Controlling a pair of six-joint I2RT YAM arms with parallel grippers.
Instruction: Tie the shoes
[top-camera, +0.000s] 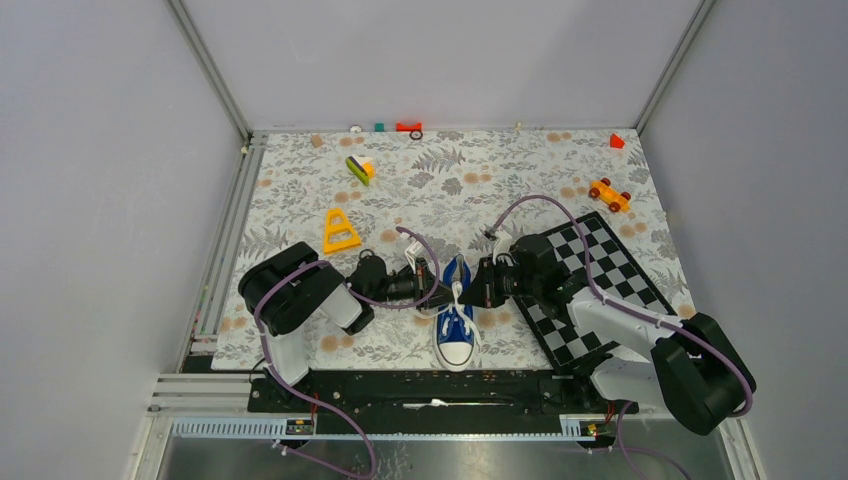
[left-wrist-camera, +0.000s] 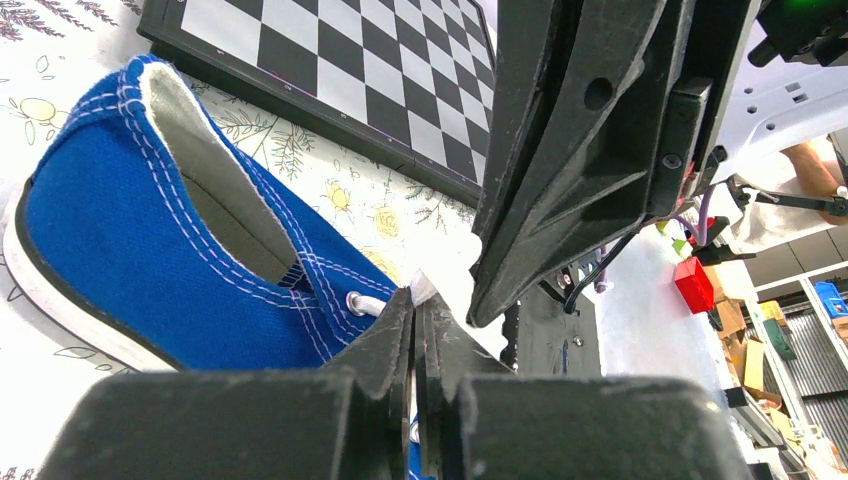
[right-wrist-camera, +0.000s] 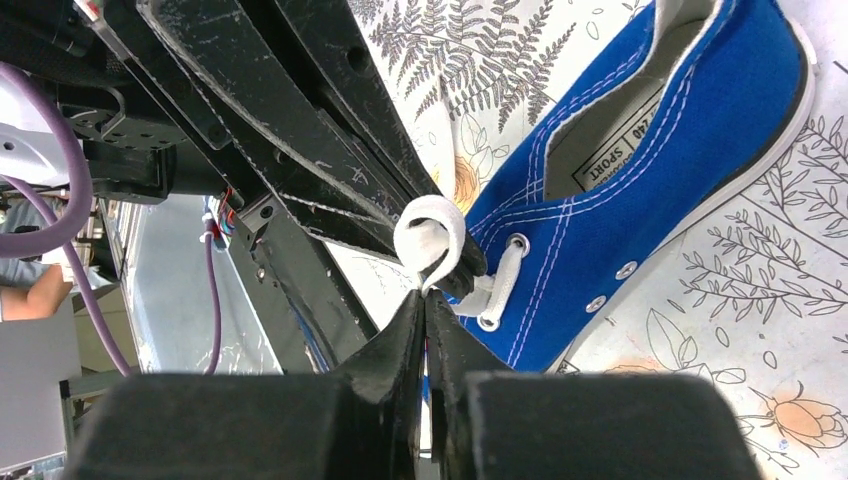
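The blue canvas shoe (top-camera: 453, 335) lies on the patterned cloth, its white toe toward the front edge. My left gripper (top-camera: 446, 294) is at the shoe's left side, over the laces; in the left wrist view its shut fingertips pinch a bit of white lace (left-wrist-camera: 424, 289). From the right comes my right gripper (top-camera: 467, 297), close against the left one. A curled white lace loop (right-wrist-camera: 430, 225) stands up from its shut fingertips in the right wrist view. Behind that loop, the left gripper's fingers (right-wrist-camera: 340, 150) partly hide the lacing.
A black-and-white checkered board (top-camera: 610, 280) lies right of the shoe, under the right arm. Toys stand clear of it: a yellow triangle piece (top-camera: 341, 231), a green-and-yellow toy (top-camera: 360, 169) and an orange car (top-camera: 610, 195). The cloth behind the shoe is free.
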